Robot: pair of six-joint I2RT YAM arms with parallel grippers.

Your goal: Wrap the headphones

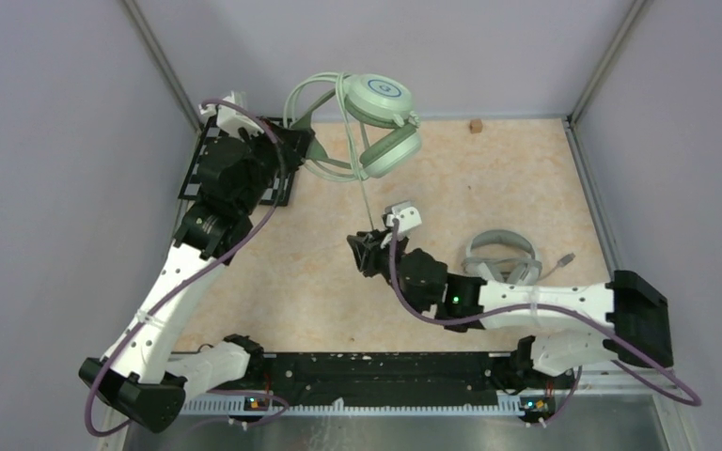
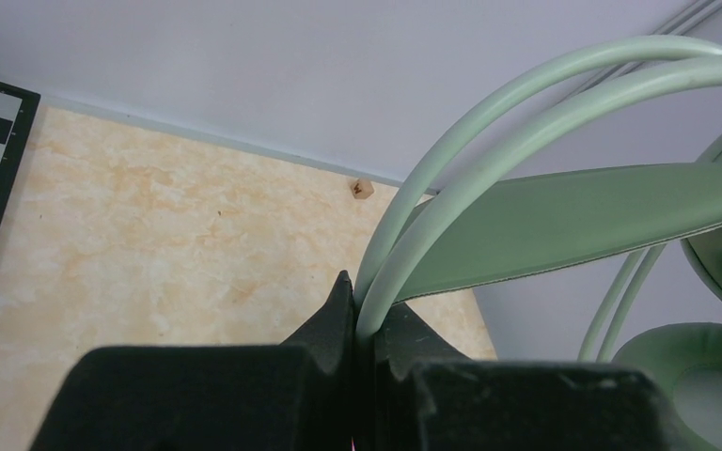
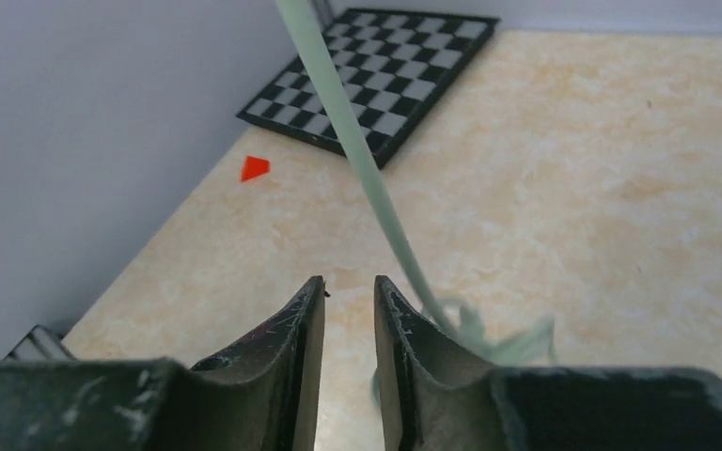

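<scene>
Pale green headphones (image 1: 381, 94) hang in the air from my left gripper (image 1: 306, 141), which is shut on their headband, with cable loops around them; in the left wrist view the band (image 2: 573, 225) and its twin tubes rise from the fingers. A cable strand (image 3: 357, 150) hangs down to my right gripper (image 1: 368, 246), below the headphones. In the right wrist view its fingers are part open with a gap between, and the strand with a blurred bundle passes just behind the right finger; whether it lies between the fingers is unclear.
A second pair of headphones (image 1: 503, 240) lies on the right of the table (image 1: 461, 178). A checkered board (image 1: 191, 183) lies at the back left behind my left arm, and a small wooden block (image 1: 476, 126) at the back. The middle of the table is clear.
</scene>
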